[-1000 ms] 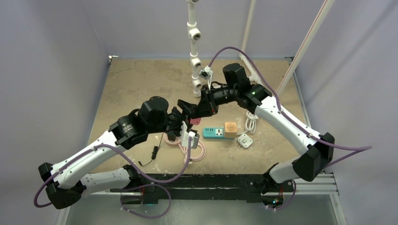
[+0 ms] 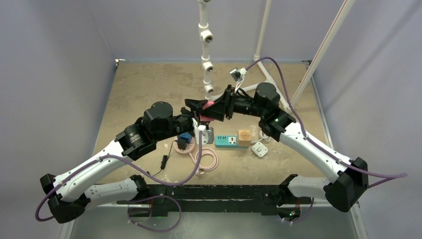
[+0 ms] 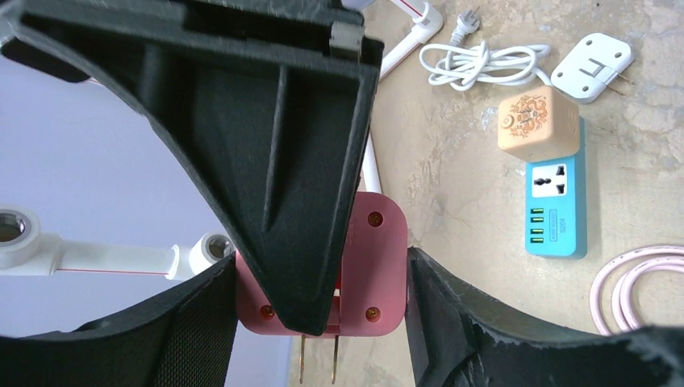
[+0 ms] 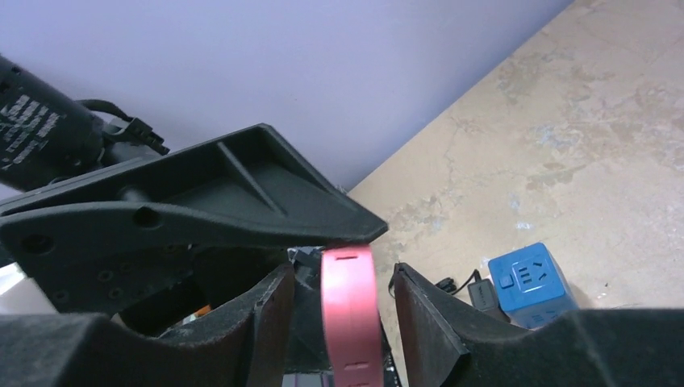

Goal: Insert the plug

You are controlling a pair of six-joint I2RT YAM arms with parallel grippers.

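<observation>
A pink plug [image 3: 373,274] with two prongs pointing down is clamped in my left gripper, held in the air in the middle of the top view. My right gripper surrounds the same plug from the other side, its fingers part open with a visible gap beside the plug in the right wrist view. In the left wrist view a black finger of the other gripper crosses over the plug's face. The top view shows both grippers meeting above the table, partly hiding each other.
Below lie a teal power strip [image 2: 226,141] with a tan cube [image 2: 244,137], a white adapter [image 2: 259,149], a white cable, a coiled pink cord [image 2: 211,159] and a blue cube adapter [image 4: 528,282]. A white pipe frame stands at the back. The back left table area is clear.
My right arm has shifted rightward in the top view, and its wrist has turned.
</observation>
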